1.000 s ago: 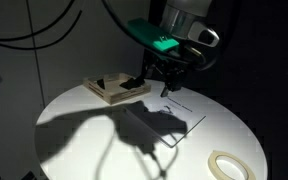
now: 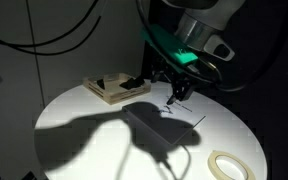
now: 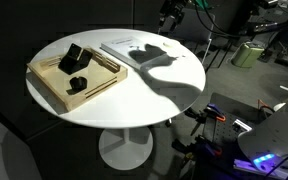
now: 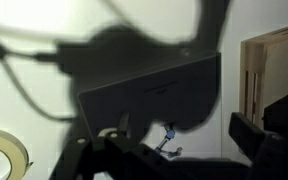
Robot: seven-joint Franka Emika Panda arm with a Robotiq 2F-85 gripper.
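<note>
My gripper hangs in the air over the table, its fingers wide apart and nothing between them. Below it lies a flat dark rectangular panel (image 4: 149,95), mostly in the arm's shadow. In exterior view 1 the gripper (image 2: 172,92) appears above the far part of that panel (image 2: 162,124). A small, thin item with a blue part (image 4: 169,132) shows beside the panel's edge, between the fingers in the wrist view but lower down; what it is I cannot tell.
A shallow wooden box (image 2: 112,96) holding dark objects stands on the white round table (image 3: 109,112). Toward the opposite side lies a pale ring (image 2: 218,168), like a tape roll. Cables loop above the table. Much of the white top is bare.
Over the last second the arm has come lower and nearer to the exterior camera, and its shadow has shifted. The objects on the table stay put.
</note>
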